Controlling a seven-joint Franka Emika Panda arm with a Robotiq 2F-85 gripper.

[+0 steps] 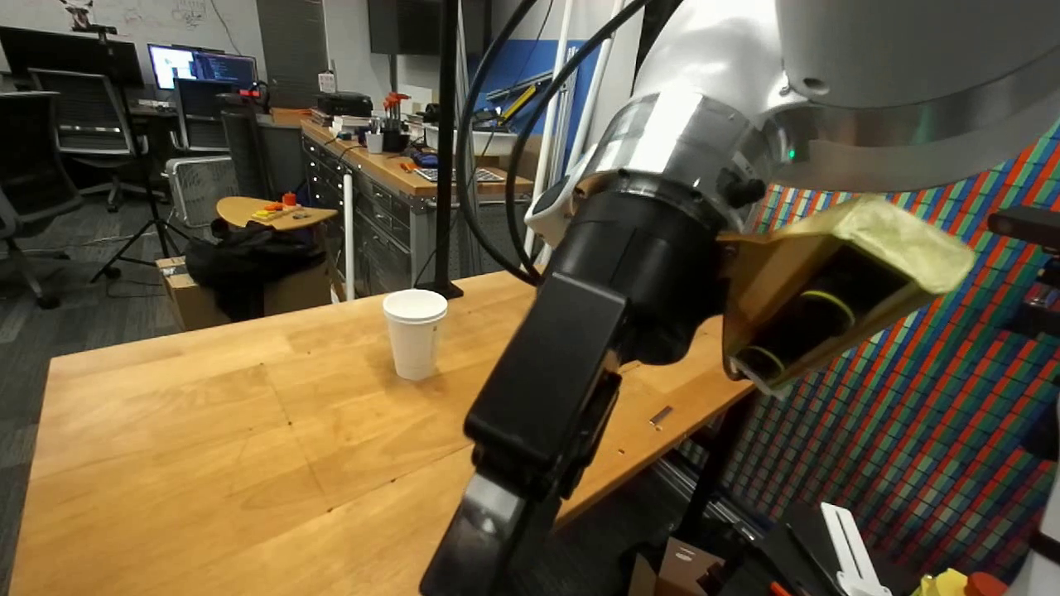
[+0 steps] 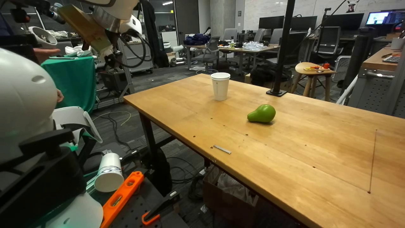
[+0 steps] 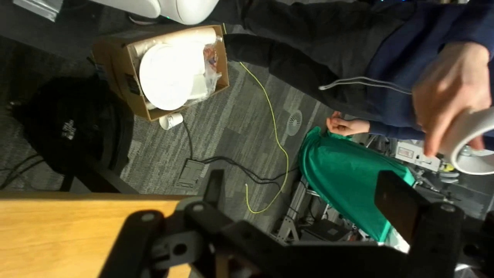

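White paper cups, stacked (image 1: 414, 336), stand upright on the wooden table; exterior view 2 shows the same cup stack (image 2: 220, 87) near the far edge. A green pear (image 2: 262, 114) lies on its side on the tabletop, to the right of the cups in that view. The arm hides the pear in exterior view 1. My gripper is open, its two fingers wide apart with only floor and a distant green cloth seen between them. In exterior view 1 it reaches down large in the foreground, well apart from cups and pear.
A person's hand (image 3: 456, 95) holds a white ringed controller (image 3: 472, 143) at the right of the wrist view. A black post (image 2: 283, 49) rises from the table edge. Near the front edge lies a small metal strip (image 2: 222, 149). Much of the tabletop (image 1: 199, 447) is bare.
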